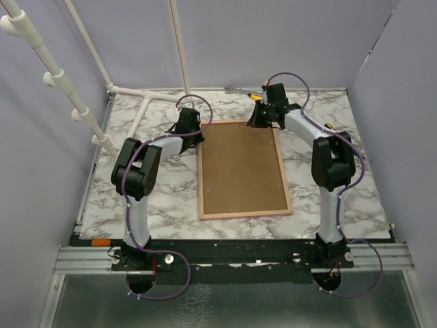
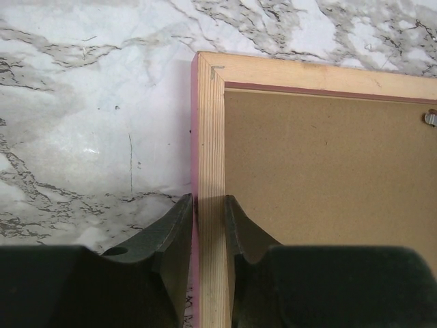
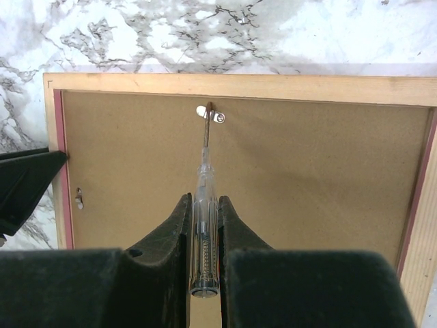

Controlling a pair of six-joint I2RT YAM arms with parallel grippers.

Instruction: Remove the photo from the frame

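Note:
The wooden frame [image 1: 201,179] lies back-up on the marble table, its brown backing [image 1: 242,171] held by small metal clips. My left gripper straddles the frame's left bar near the top corner, a finger on each side of the wood, close against it. My right gripper is shut on a clear-handled screwdriver [image 3: 205,225], whose tip rests at a clip [image 3: 218,117] on the top edge of the backing. Another clip [image 3: 79,198] sits on the left side.
Tools with yellow handles [image 1: 255,97] lie behind the frame, and white pipes [image 1: 142,113] stand at the left and back. Bare marble [image 1: 164,205] shows left of the frame's lower part.

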